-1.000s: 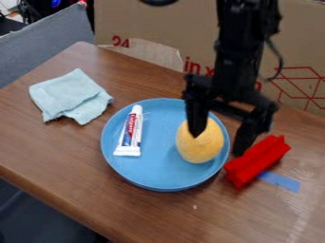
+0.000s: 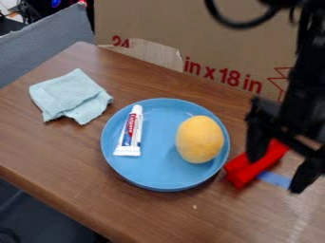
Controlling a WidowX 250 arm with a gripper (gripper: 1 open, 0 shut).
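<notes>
A blue plate (image 2: 146, 165) sits mid-table, holding a white toothpaste tube (image 2: 129, 131) on its left and a yellow round fruit (image 2: 199, 140) on its right. A red object (image 2: 241, 173) lies right of the plate, partly behind my black gripper (image 2: 277, 142), whose fingers stand open over it at the right edge. Whether anything is between them is hidden.
A folded light-blue cloth (image 2: 70, 95) lies at the left of the wooden table (image 2: 114, 214). A blue strip (image 2: 275, 179) is beside the red object. A cardboard box (image 2: 165, 28) stands along the back; the front of the table is clear.
My gripper has moved right from above the fruit to over the red object, leaving the fruit on the plate in clear view.
</notes>
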